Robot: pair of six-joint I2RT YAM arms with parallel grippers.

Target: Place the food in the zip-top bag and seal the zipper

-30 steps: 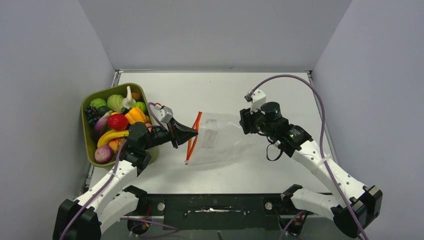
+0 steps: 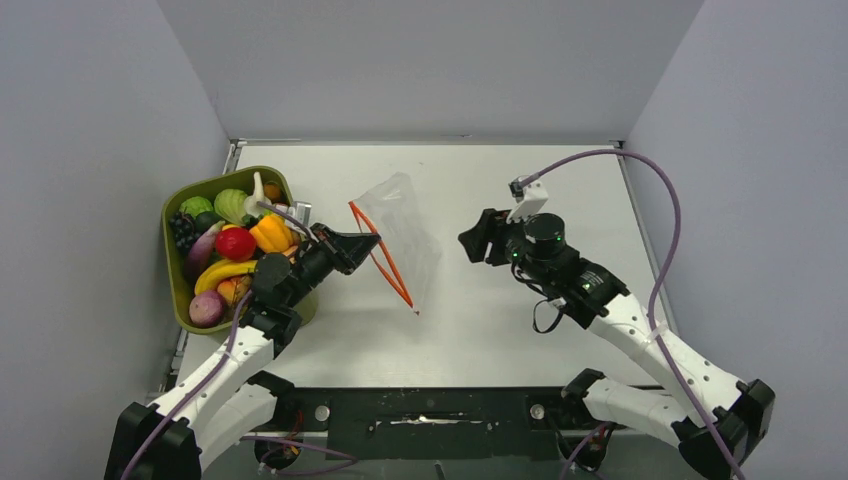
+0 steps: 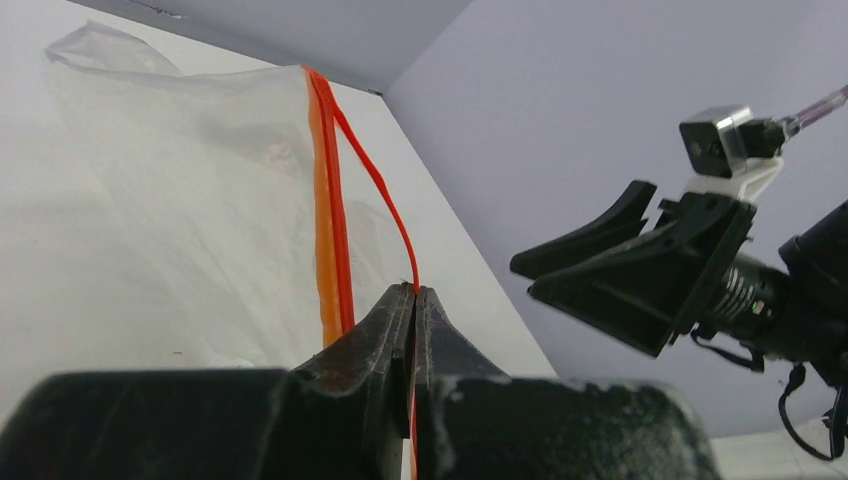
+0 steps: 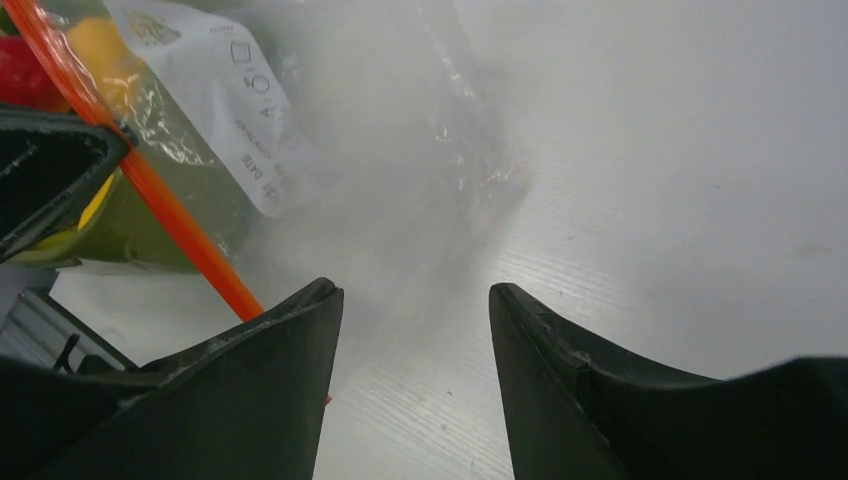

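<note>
A clear zip top bag point(image 2: 408, 235) with an orange zipper edge point(image 2: 398, 277) hangs from my left gripper point(image 2: 378, 238), its mouth edge turned toward that arm. In the left wrist view the left fingertips point(image 3: 440, 330) are shut on one thin orange-red strip point(image 3: 385, 190), while the other strip point(image 3: 328, 210) stands apart from it, so the mouth gapes. No food shows in the bag. My right gripper is open with nothing between its fingers, and in the top view it stays to the right of the bag, apart from it.
A green basket point(image 2: 176, 285) full of toy fruit and vegetables stands at the left, partly behind the left arm; a red tomato point(image 2: 235, 242), bananas point(image 2: 222, 275) and an orange pepper point(image 2: 272, 234) show in it. The white table point(image 2: 480, 340) is otherwise clear.
The left gripper has shifted slightly left and up, turning the bag so its zipper edge slants the other way. The right gripper's fingertips moved a little to the left.
</note>
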